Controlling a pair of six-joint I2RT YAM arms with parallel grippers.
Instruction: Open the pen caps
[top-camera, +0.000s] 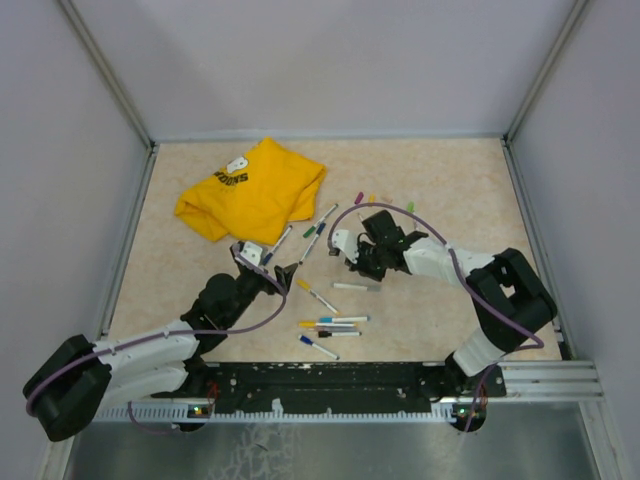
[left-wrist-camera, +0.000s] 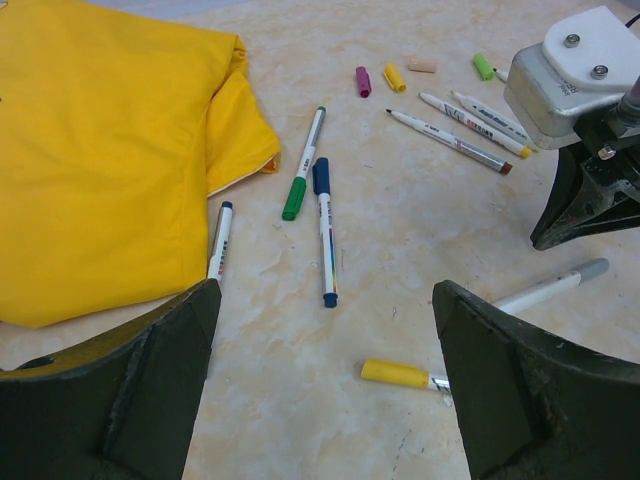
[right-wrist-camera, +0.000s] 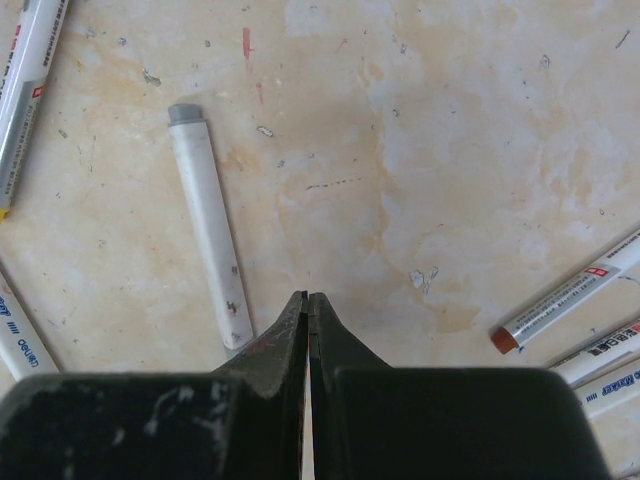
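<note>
My left gripper stands open above the table, with nothing between its fingers. Shut, with nothing showing between its fingertips, my right gripper hangs beside a white pen with a grey end (right-wrist-camera: 210, 225). A green-capped pen (left-wrist-camera: 304, 165), a blue-capped pen (left-wrist-camera: 327, 240) and another pen (left-wrist-camera: 220, 240) lie ahead of the left gripper. Partly behind its right finger is a yellow-capped pen (left-wrist-camera: 400, 374). Loose caps lie at the back: purple (left-wrist-camera: 363, 82), yellow (left-wrist-camera: 394, 77) and green (left-wrist-camera: 484, 66). A brown-ended pen (right-wrist-camera: 560, 300) lies apart from the right gripper.
The yellow cloth (top-camera: 255, 190) covers the back left of the table. More pens, among them a blue-capped one (top-camera: 318, 347), lie in a cluster at the front middle. Bare tabletop (top-camera: 455, 190) shows at the back right.
</note>
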